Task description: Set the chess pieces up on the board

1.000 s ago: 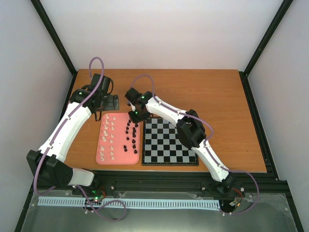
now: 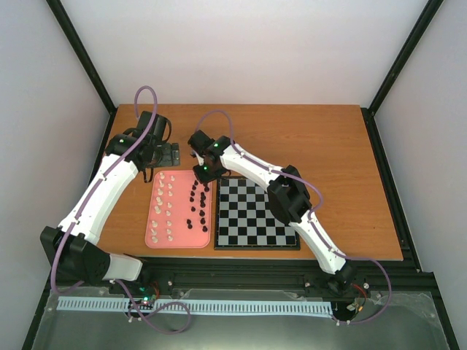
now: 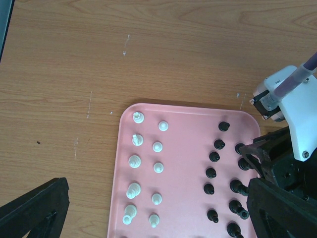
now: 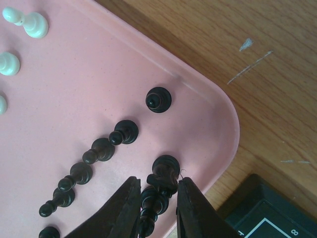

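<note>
The pink tray [image 2: 179, 233] holds white pieces on its left and black pieces on its right, beside the empty checkered board [image 2: 255, 222]. My right gripper is low over the tray's corner, its fingers at a tall black piece [image 4: 166, 168] among a row of black pieces; whether they grip it is unclear. A separate black piece [image 4: 158, 99] stands nearer the corner. My left gripper hangs open above the tray's left side, nothing between its fingers.
Bare wood table [image 2: 314, 131] lies behind and to the right of the board. The right arm reaches over the board's upper right part.
Both arms look practically still; the right gripper has shifted very slightly at the tray's upper right.
</note>
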